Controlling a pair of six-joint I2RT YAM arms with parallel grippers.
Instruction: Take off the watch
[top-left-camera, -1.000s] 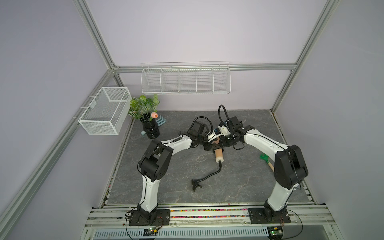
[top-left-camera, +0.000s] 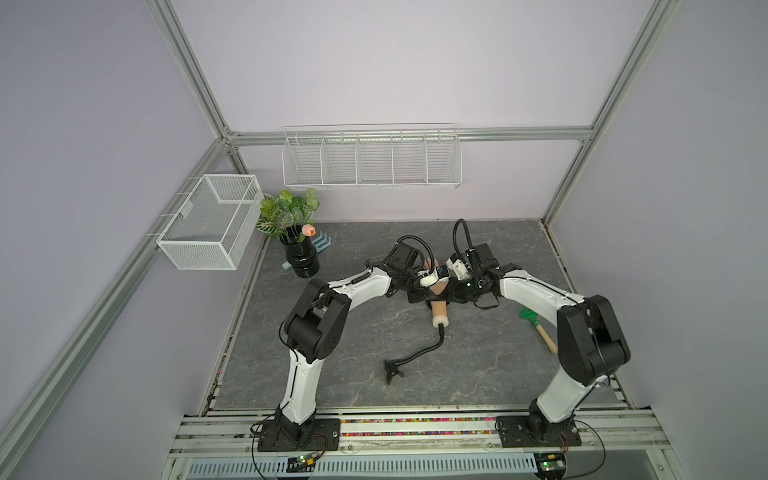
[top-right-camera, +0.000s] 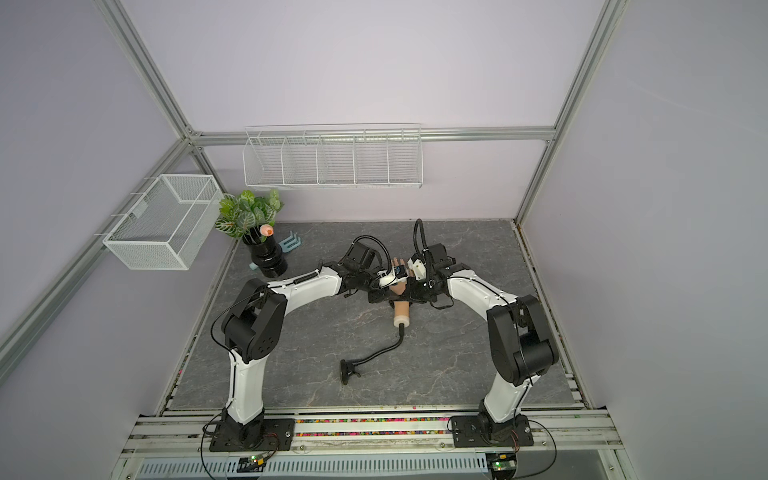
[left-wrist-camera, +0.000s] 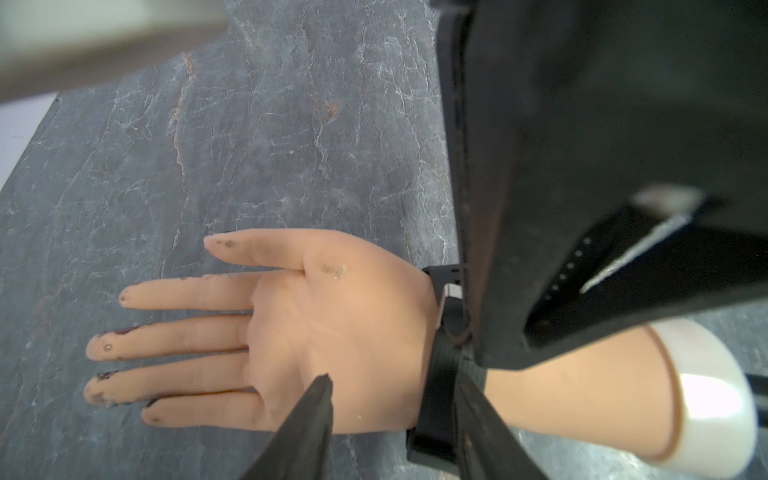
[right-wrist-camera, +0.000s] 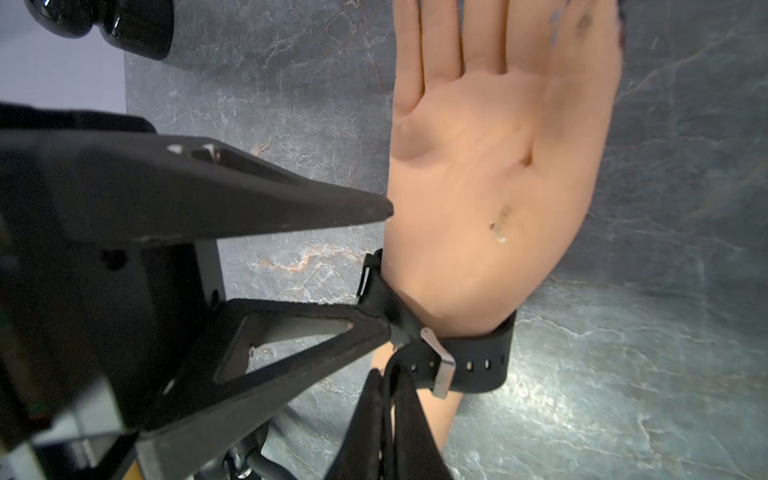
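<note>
The watch's black strap is around the wrist of a flesh-coloured model hand, with its metal buckle on the palm side. In the right wrist view my right gripper is shut, and the thin strap end curves back between its fingertips. My left gripper is part open; its fingers straddle the palm edge beside the strap in the left wrist view. One left finger touches or nearly touches the strap at the wrist's side. The watch face is hidden.
A bendable black stand holds the model arm. A black vase of flowers and a blue rake stand back left; a green-headed tool lies right. The front of the table is mostly clear.
My right gripper has shifted to the right and slightly down, and its arm has swung right. The left gripper has moved slightly right. The model arm has barely shifted.
</note>
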